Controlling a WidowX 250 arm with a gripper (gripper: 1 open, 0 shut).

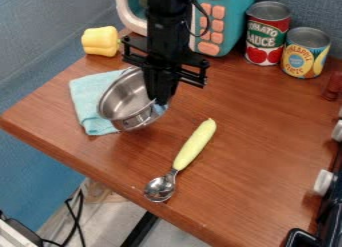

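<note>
My black gripper [159, 89] is over a steel bowl [127, 101] near the left of the table, its fingers down at the bowl's right side; whether they are closed on the rim is hard to tell. The bowl looks tilted and overlaps a light blue cloth [92, 96]. A spoon with a pale yellow handle [195, 143] lies to the right, its steel head toward the front edge.
A tomato can [265, 36], a second can [306, 55] and a teal appliance [229, 16] stand at the back. A yellow object [100, 40] is at back left, a black appliance [318, 221] at front right. The wooden table [254, 141] is clear in its middle.
</note>
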